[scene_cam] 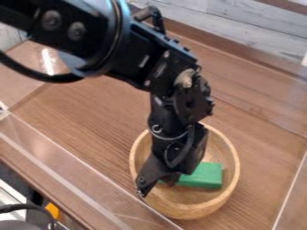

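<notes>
My black gripper (162,175) reaches down into a round wooden bowl (198,207), over its left part, with its fingertips low near the bowl's inside. A green block (204,177) lies in the bowl just right of the fingers, partly hidden behind them. The gripper looks shut, and I see nothing held between its fingers.
The bowl stands on a brown wooden table (84,117), clear to the left and right. A pale wall (246,18) runs along the back. At the lower left, past the table's edge, are a cable and a small orange item (52,210).
</notes>
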